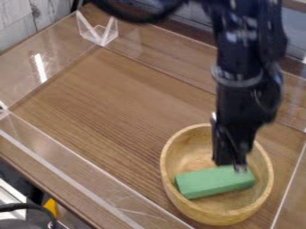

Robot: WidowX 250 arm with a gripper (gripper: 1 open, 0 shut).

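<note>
A wooden bowl [180,161] sits at the lower right of the camera view with a green block [213,182] lying inside it. My black gripper [233,150], blurred, hangs just above the bowl and the block, its fingers pointing down. The block shows whole beneath the fingertips and does not appear held. How far apart the fingers are is hard to make out through the blur.
The wooden table [89,107] is largely bare to the left and behind. A clear plastic holder [98,25] stands at the back left. A dark object with yellow [24,213] is at the lower left edge.
</note>
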